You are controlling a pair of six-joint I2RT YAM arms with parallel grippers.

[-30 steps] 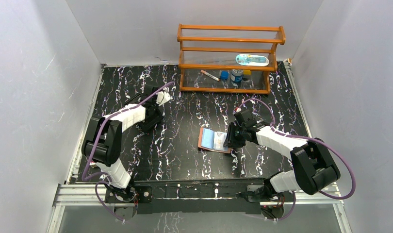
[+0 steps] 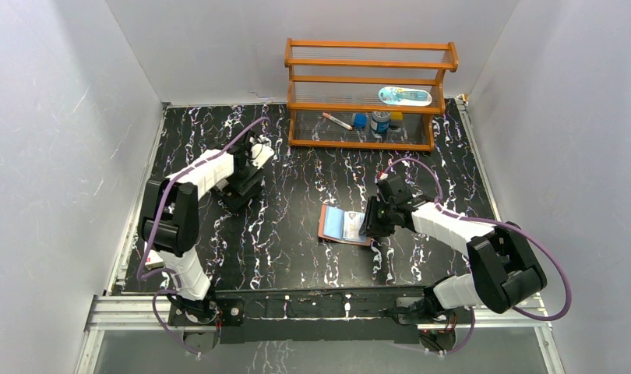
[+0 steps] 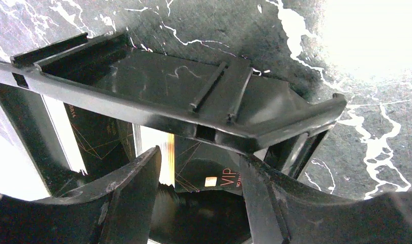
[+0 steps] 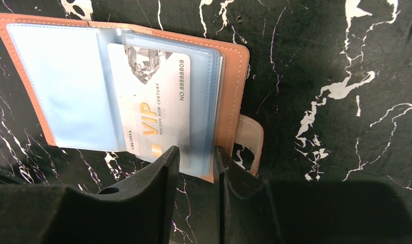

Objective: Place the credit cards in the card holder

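An open card holder (image 4: 234, 96) with a tan cover and blue pages lies on the table. A white VIP card (image 4: 153, 101) shows in its right clear pocket. At that page's lower edge, my right gripper has its fingers apart, with a gap visible between them. Whether they touch the page is unclear. On the left, a black box (image 2: 241, 197) holds black VIP cards (image 3: 206, 165) and white-edged cards (image 3: 61, 127). My left gripper is open over the cards, its fingers on either side of the front black VIP card.
A wooden rack (image 2: 359, 144) stands at the back with a marker (image 2: 337, 121), a can (image 2: 380, 121) and a blue-white package (image 2: 405, 96). Bare marble table separates the box from the card holder.
My left arm has shifted slightly around the box, its elbow swinging a little to the right. The right arm and the card holder look unmoved.
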